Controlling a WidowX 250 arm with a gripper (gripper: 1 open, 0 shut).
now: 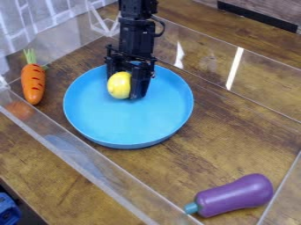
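My black gripper (127, 72) reaches down from the top of the view onto the back part of a blue plate (129, 119). A yellow object (119, 85) is at its fingers, over the plate. The dark fingers overlap around it, so whether they are shut on it or only around it is unclear.
A toy carrot (33, 82) lies left of the plate. A purple eggplant (231, 196) lies at the front right. Clear walls edge the wooden surface (235, 132). The right side between plate and eggplant is bare. A small blue item (6, 211) sits at the lower left corner.
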